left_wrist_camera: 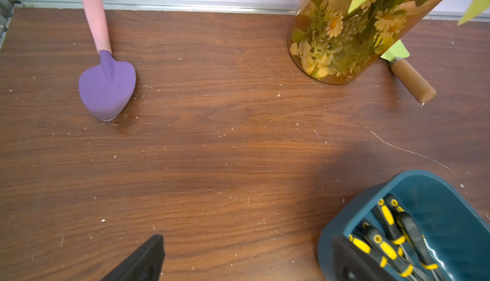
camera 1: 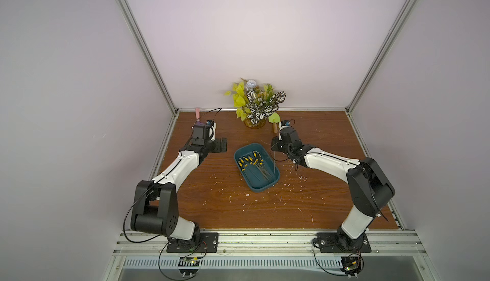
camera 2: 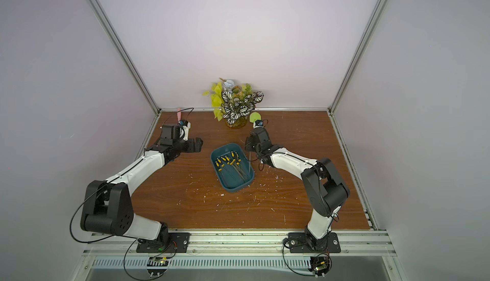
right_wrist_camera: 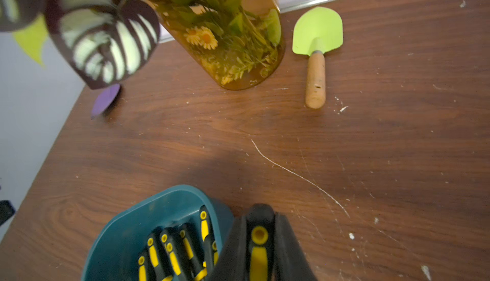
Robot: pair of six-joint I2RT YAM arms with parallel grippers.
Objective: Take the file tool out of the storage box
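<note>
The storage box (camera 1: 256,181), a teal tray, sits turned at an angle mid-table. Several tools with black and yellow handles (right_wrist_camera: 172,258) lie inside it. My right gripper (camera 1: 275,143) is at the box's back right corner, shut on the black and yellow handle of one tool (right_wrist_camera: 259,265). Its thin shaft (camera 1: 274,162) points down across the box's right side; whether it touches the wall cannot be told. Most of this tool is out of sight in the right wrist view. To the left of the box, my left gripper stands open and empty.
A glass vase (left_wrist_camera: 331,41) of flowers stands behind the box. Near it lies a green trowel (right_wrist_camera: 316,72) with a wooden handle. A purple trowel (left_wrist_camera: 107,84) rests at the back left. The front and right of the table hold only small scraps.
</note>
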